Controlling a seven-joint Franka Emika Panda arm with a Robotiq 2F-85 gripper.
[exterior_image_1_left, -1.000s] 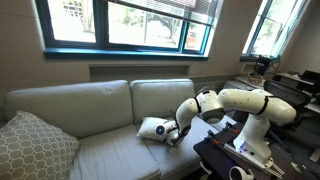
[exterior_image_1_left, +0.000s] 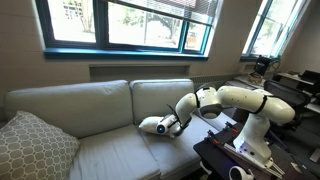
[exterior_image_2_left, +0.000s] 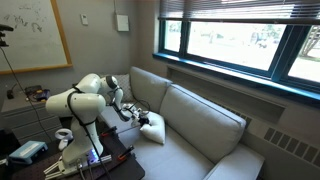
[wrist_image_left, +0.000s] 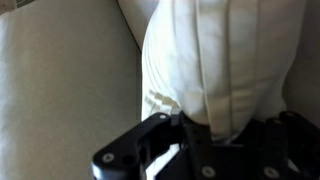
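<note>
A white pillow (wrist_image_left: 215, 55) fills much of the wrist view, its cloth gathered into folds directly in front of my gripper. The cloth covers the fingertips, so how far apart they stand and how firmly they hold the fabric cannot be told. In exterior view 1 the pillow (exterior_image_1_left: 149, 124) is on the sofa seat near the backrest, with the gripper (exterior_image_1_left: 168, 127) against its right side. From exterior view 2, the pillow (exterior_image_2_left: 154, 128) leans tilted on the seat, and the gripper (exterior_image_2_left: 144, 121) touches its far side.
The grey sofa (exterior_image_1_left: 95, 110) stretches along the window wall. A patterned cushion (exterior_image_1_left: 38, 148) rests at its left end, with bare seat between it and the white pillow. The dark table (exterior_image_1_left: 225, 158) under the arm stands at the sofa's front right.
My gripper has shifted slightly to the right and up at the pillow. Less of the pillow's right side shows now in exterior view 1.
</note>
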